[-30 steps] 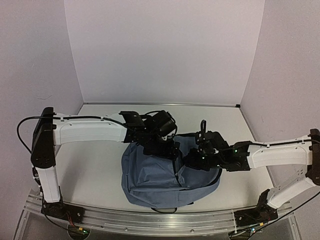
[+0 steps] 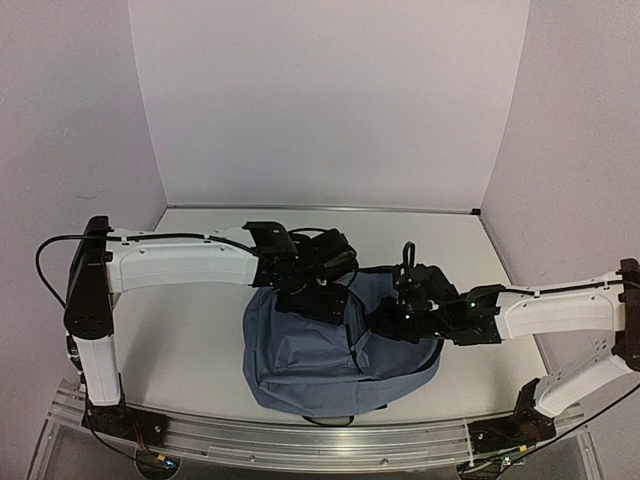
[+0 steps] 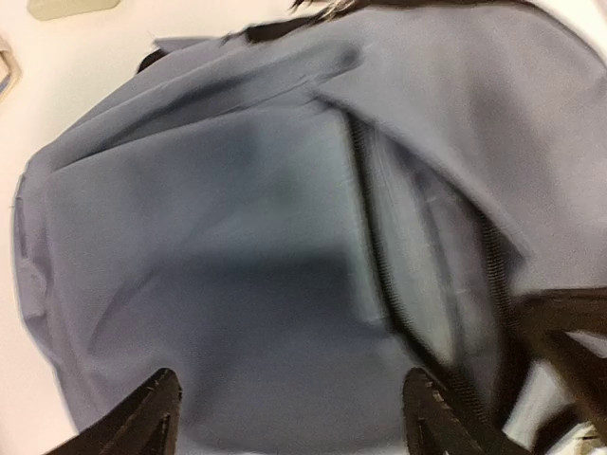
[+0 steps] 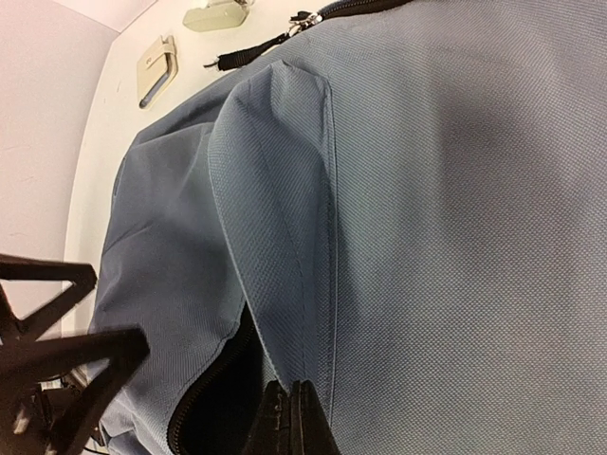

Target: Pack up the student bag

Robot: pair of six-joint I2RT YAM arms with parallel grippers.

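The blue-grey bag [image 2: 310,385] lies on the table with a dark-zipped opening across its middle. Above its left part is my left gripper [image 2: 328,308]; in the left wrist view the fingertips of this gripper stand wide apart over the bag's fabric [image 3: 218,237], with nothing between them. At the opening, my right gripper [image 2: 375,322] has its fingers together. In the right wrist view the edge of a folded flap [image 4: 270,190] runs into the tips of this gripper, which look shut on it. The bag's inside is mostly hidden.
Beyond the bag in the right wrist view lie a small beige item [image 4: 157,71] and a pale translucent one [image 4: 218,14]. Both arms work close together over the bag. Bare white table [image 2: 190,340] is free to its left and behind it.
My left arm is about where it was a second ago, only slightly shifted. The right arm and the bag have stayed in place.
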